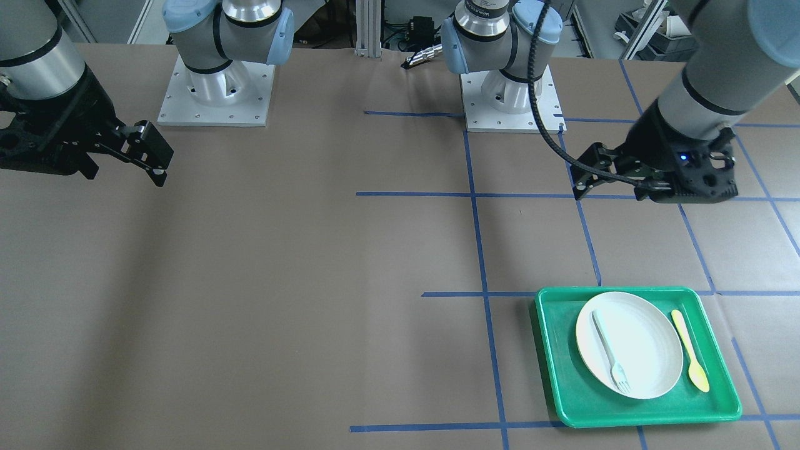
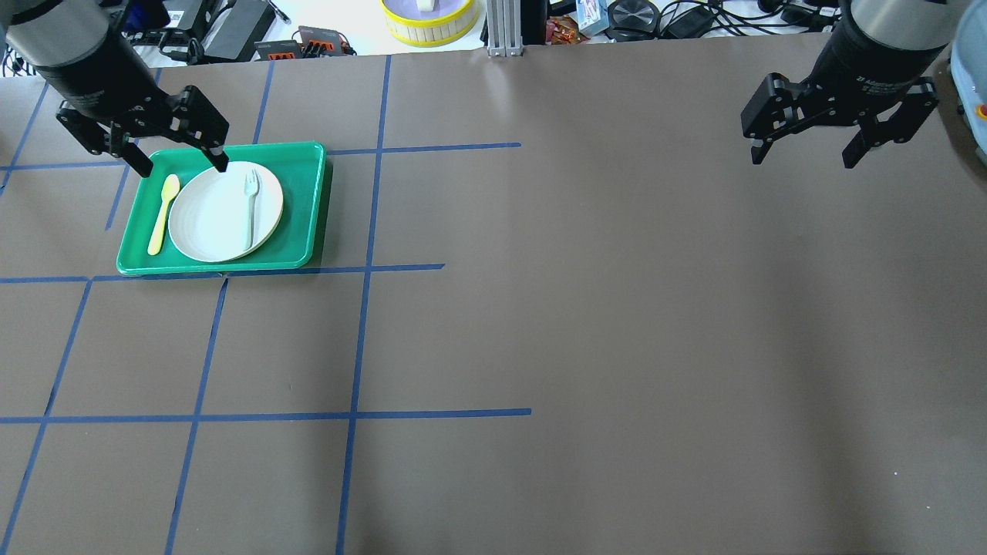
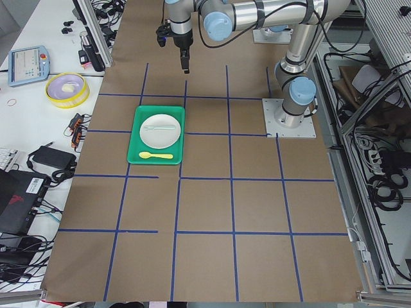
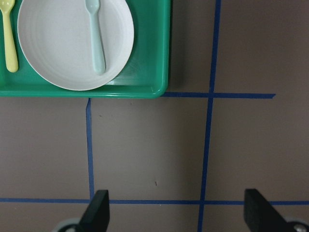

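A green tray [image 1: 555,352] holds a white plate [image 1: 645,345] with a pale mint fork [image 1: 611,352] lying on it. A yellow spoon [image 1: 695,367] lies in the tray beside the plate. In the wrist view, the tray [image 4: 149,58] is in the upper left, its upper part cut off. My gripper hangs above the bare table just beyond the tray, raised, its fingers wide apart with nothing between them. In the top view, the gripper [image 2: 180,166] appears over the tray's upper edge.
The taped table [image 3: 263,212] is mostly clear. A second arm's gripper [image 2: 805,148] hangs at the other end in the top view. Arm base plates [image 1: 214,112] stand along one edge; cables and a yellow container [image 3: 67,99] lie off the table.
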